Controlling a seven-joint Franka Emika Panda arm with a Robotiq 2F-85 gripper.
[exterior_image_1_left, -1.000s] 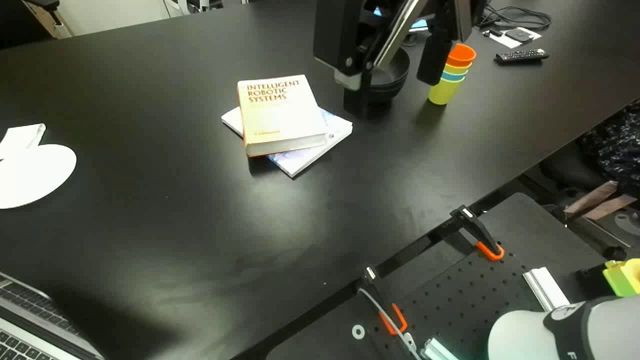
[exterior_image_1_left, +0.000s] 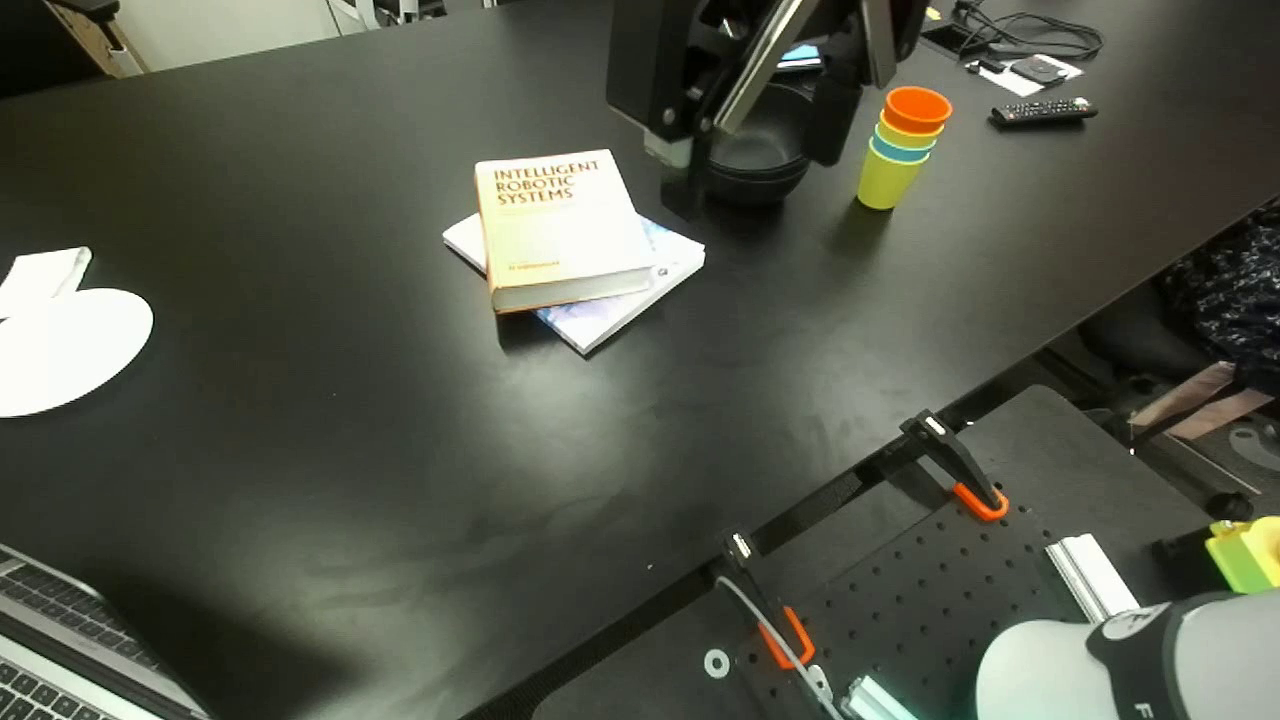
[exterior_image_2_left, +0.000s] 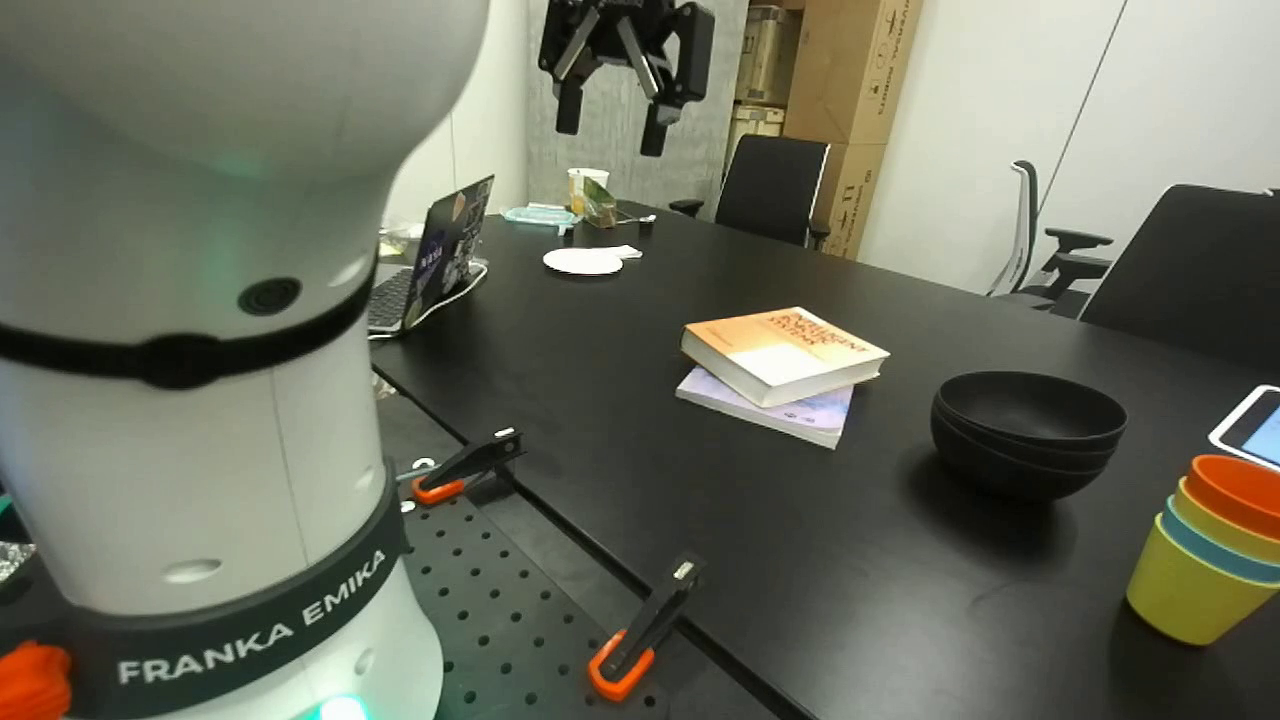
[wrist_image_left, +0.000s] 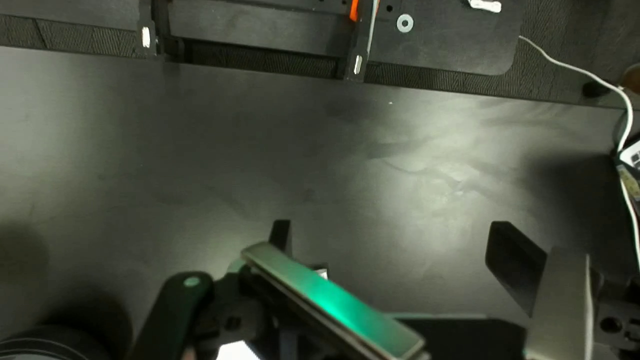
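Note:
My gripper (exterior_image_2_left: 609, 126) hangs high above the black table, fingers apart and nothing between them. In exterior view 1 the open gripper (exterior_image_1_left: 753, 166) partly covers the stacked black bowls (exterior_image_1_left: 758, 180); exterior view 2 shows those bowls (exterior_image_2_left: 1020, 462) standing clear on the table. An orange-and-white book (exterior_image_1_left: 561, 234) lies crosswise on a pale, purplish book (exterior_image_2_left: 810, 414). Beside the bowls is a stack of coloured cups (exterior_image_1_left: 894, 168), orange on top and yellow-green at the bottom. Bare table fills most of the wrist view between the fingertips.
A white plate (exterior_image_2_left: 584, 262) and a laptop (exterior_image_2_left: 441, 258) occupy the table's far side in exterior view 2. A remote control (exterior_image_1_left: 1044, 112) lies beyond the cups. Two clamps (exterior_image_2_left: 470, 462) (exterior_image_2_left: 648, 630) grip the near edge. Table in front of the books is clear.
In exterior view 1 my gripper has shifted a little to the left and slightly up, uncovering more of the cups. It stays open. The books, bowls and cups have not moved.

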